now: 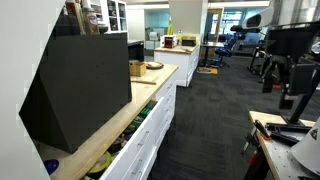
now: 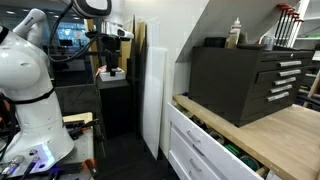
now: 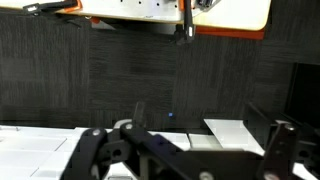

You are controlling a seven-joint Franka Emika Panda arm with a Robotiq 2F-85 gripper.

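Note:
My gripper is over the dark floor [image 3: 170,80] at the bottom of the wrist view. Its two black fingers stand wide apart, with nothing between them. A white drawer [image 1: 128,158] under the wooden counter [image 2: 240,128] is pulled out, and several small items, some green, lie inside it. On the counter sits a dark cabinet [image 2: 250,80] with several closed drawers. The white arm [image 2: 35,70] rises at the left of exterior view 2, well away from the counter; the gripper's fingers cannot be made out there.
A wooden-topped stand [image 3: 240,12] with tools and cables lies along the top of the wrist view. A large white panel [image 2: 154,95] stands between the arm and the counter. Small boxes [image 1: 138,69] sit farther along the counter. Carpeted floor [image 1: 210,120] is clear in the middle.

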